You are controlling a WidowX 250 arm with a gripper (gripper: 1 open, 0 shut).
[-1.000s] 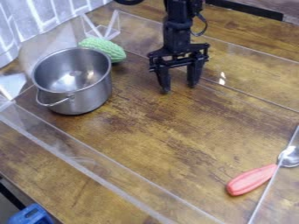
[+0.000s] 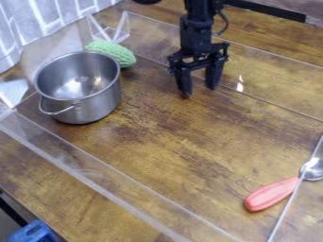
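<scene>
The black robot gripper [image 2: 198, 79] hangs from the top centre, low over the wooden table. Its two fingers point down and stand apart, with nothing visible between them. A steel pot [image 2: 78, 95] sits at the left, a green textured vegetable toy [image 2: 109, 52] just behind it. A spoon with a pink handle [image 2: 270, 194] lies at the lower right.
Clear plastic walls [image 2: 151, 204] border the work area. The middle of the wooden surface [image 2: 190, 142] is bare. A blue object [image 2: 34, 233] is at the bottom left corner.
The gripper has shifted slightly, a little further right than a second ago. The pot, vegetable toy and spoon have not moved.
</scene>
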